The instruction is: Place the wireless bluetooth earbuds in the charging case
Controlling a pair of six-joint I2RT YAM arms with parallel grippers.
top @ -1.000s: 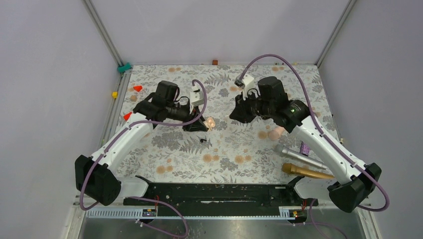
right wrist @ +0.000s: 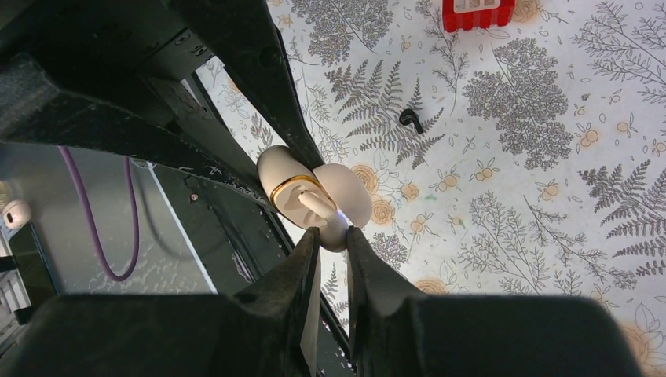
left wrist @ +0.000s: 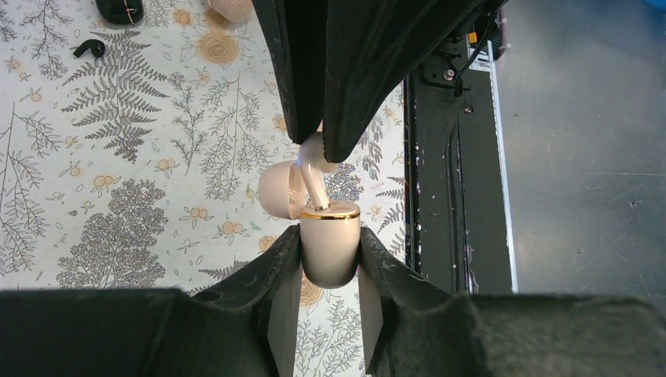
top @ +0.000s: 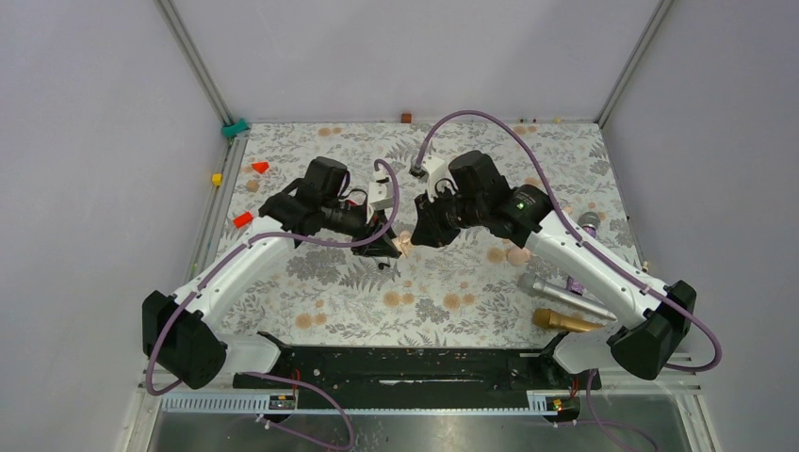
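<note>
The cream charging case [left wrist: 330, 247] with gold trim is held in my left gripper, shut on it, its lid [left wrist: 276, 188] open. My right gripper is shut on a white earbud [right wrist: 334, 228], whose stem reaches into the case's opening; how deep it sits is hard to tell. The two grippers meet over the middle of the table, seen in the top view. A black earbud [right wrist: 410, 118] lies on the mat.
A red object [right wrist: 477, 17] and a black case [left wrist: 120, 11] lie on the patterned mat. Microphones [top: 565, 319] lie at the front right; the front middle is clear.
My right gripper has moved left with the earbud, up to the case in my left gripper, which has shifted slightly down in the top view.
</note>
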